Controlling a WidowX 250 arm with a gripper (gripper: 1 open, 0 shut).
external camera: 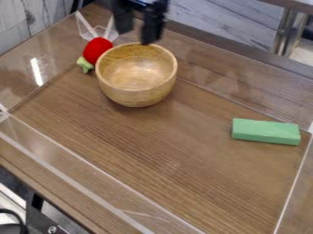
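Note:
My gripper point(134, 27) is a blurred dark shape at the top centre, above and behind a tan bowl point(134, 87); its fingers are too blurred to read. A red object point(95, 50) with a green part lies just left of the bowl, with a pale, thin object behind it. A green block point(265, 131) lies on the wooden table point(159, 183) at the right.
The front and centre of the table are clear. A pale rim or wall runs along the back right, and the table's left edge shows at the lower left.

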